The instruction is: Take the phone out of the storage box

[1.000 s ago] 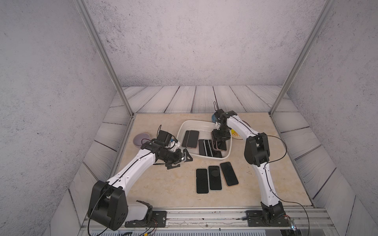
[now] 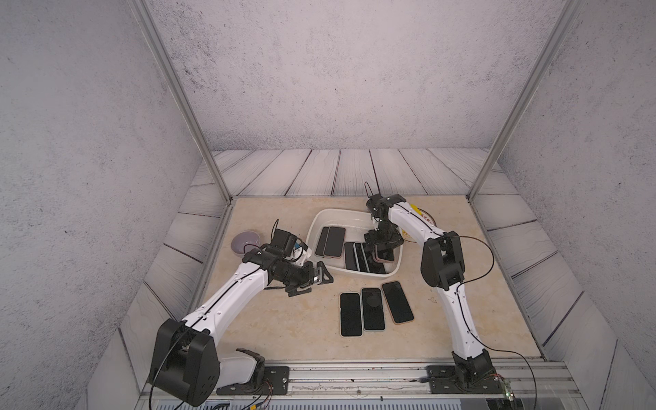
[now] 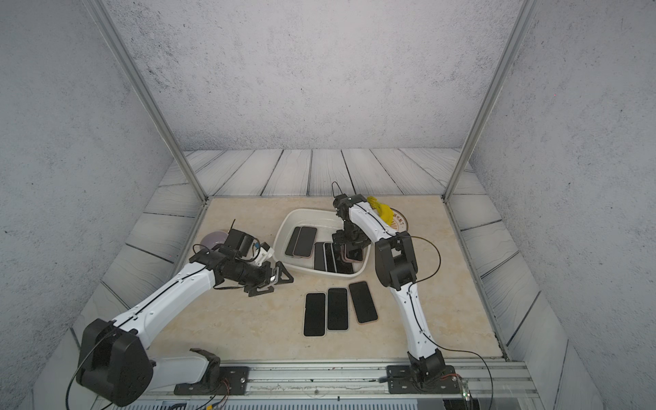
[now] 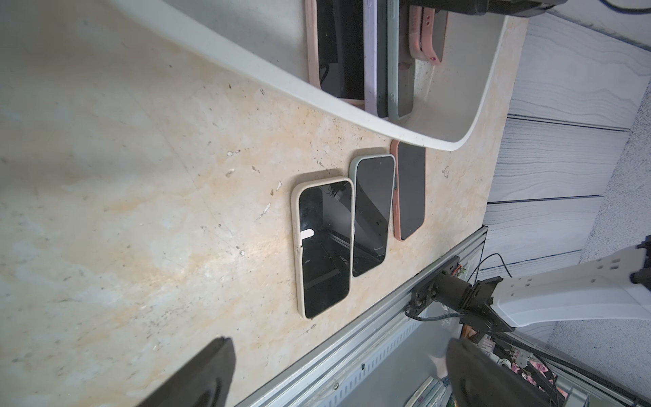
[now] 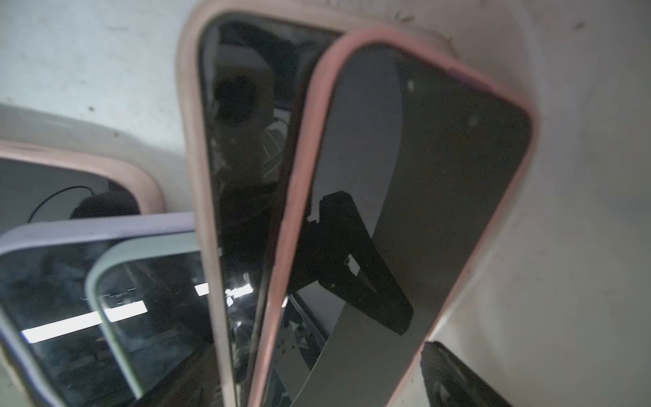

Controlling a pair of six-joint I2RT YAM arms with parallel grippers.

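Several phones lie inside the white storage box [image 2: 321, 220] in the middle of the table. My right gripper is open over the box's right end, its fingertips on either side of a pink-cased phone [image 5: 420, 169]. That phone overlaps a pale-pink-cased phone [image 5: 240, 129]; mint [image 5: 156, 291] and lilac [image 5: 54, 268] cased phones lie left of them. Two dark phones, one of them the wider phone [image 2: 334, 242], rest at the box's left. My left gripper [image 2: 315, 280] stands open and empty just outside the box's front left corner.
In front of the box lie a white-cased phone [image 4: 325, 247], a mint-edged phone [image 4: 373, 213] and a pink-edged phone [image 4: 411, 190]. A purple bowl [image 2: 245, 242] stands behind the left arm. A plate [image 3: 399, 220] with something yellow [image 3: 381, 211] sits at the back right.
My right gripper has shifted a little leftward over the box's right end. The left arm is nearly still, and the phones look unmoved.
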